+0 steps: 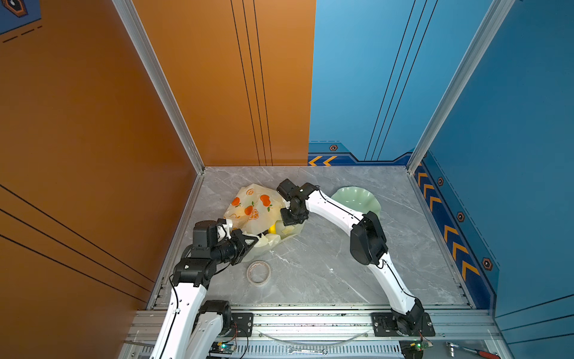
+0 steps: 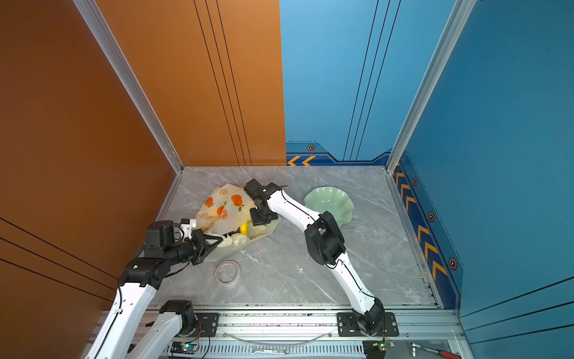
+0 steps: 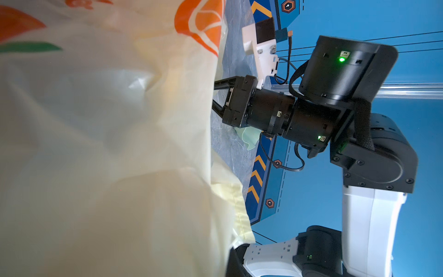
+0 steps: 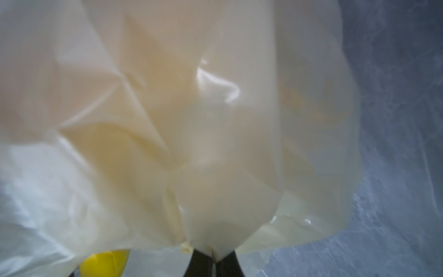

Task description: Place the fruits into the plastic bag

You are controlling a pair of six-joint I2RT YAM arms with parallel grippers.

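The cream plastic bag with orange fruit prints lies on the left half of the table, its mouth spread toward the front. Inside the mouth a yellow fruit shows, with something dark beside it that I cannot make out. My left gripper is at the mouth's front left, shut on the bag's edge; the bag fills much of the left wrist view. At the mouth's right side, my right gripper is shut with a fold of the bag pinched between its fingertips. Other contents are hidden by the film.
A pale green scalloped bowl stands at the back right, looking empty from above. A tape roll lies in front of the bag. The table's right and front middle are clear. My right arm spans the centre.
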